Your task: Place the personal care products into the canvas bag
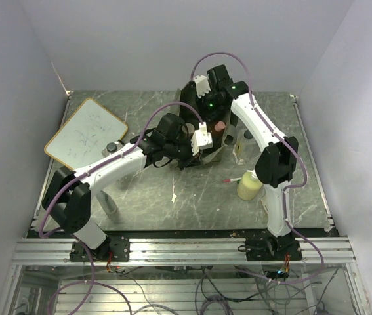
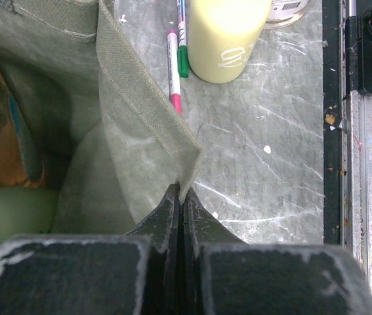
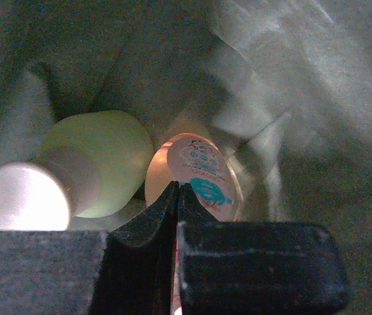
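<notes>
The canvas bag (image 1: 212, 154) stands open at the back of the table. My left gripper is shut on the corner of the bag's rim. My right gripper is shut, nothing seen between its fingers, over the bag's inside. Below it lie a green bottle with a white cap (image 3: 107, 157) and a clear brown bottle with a pink cap (image 3: 195, 177); the pink cap also shows in the top view (image 1: 220, 126).
A cream pump bottle (image 1: 249, 188) and markers (image 2: 172, 65) lie right of centre. A whiteboard (image 1: 86, 134) is at the back left, and grey bottles (image 1: 107, 203) stand at left. The front middle is clear.
</notes>
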